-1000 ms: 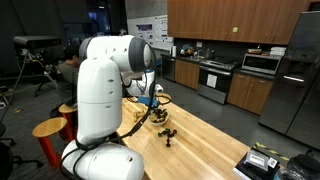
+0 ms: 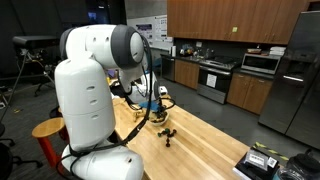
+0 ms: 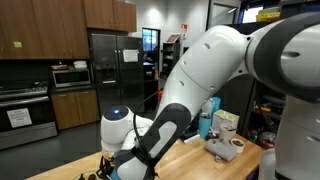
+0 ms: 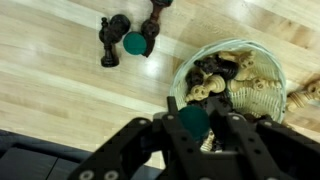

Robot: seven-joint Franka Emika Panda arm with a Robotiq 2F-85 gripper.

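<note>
In the wrist view my gripper is shut on a dark piece whose round green base (image 4: pixel 193 121) faces the camera. Most of that piece is hidden behind its base and the fingers. Below it appears a round woven basket (image 4: pixel 185 72) filled with dark and light carved pieces, probably chess pieces. The held piece overlaps the basket's near left side in this view; its height above it is unclear. Outside the basket, on the wooden table, lie dark pieces (image 4: pixel 115 40), with another green base (image 4: pixel 134 43) showing among them.
Light pieces (image 4: pixel 308 95) lie on the basket's right side. Bare tabletop (image 4: pixel 60 95) spreads to the left. A dark strip (image 4: pixel 45 146) borders the table. A black device (image 2: pixel 258 163) stands at the table's near right in exterior view 1.
In exterior view 1, the arm's upper bend and wrist have shifted and turned, with the wrist now appearing larger and more to the left above the basket area. The basket looks unmoved.
</note>
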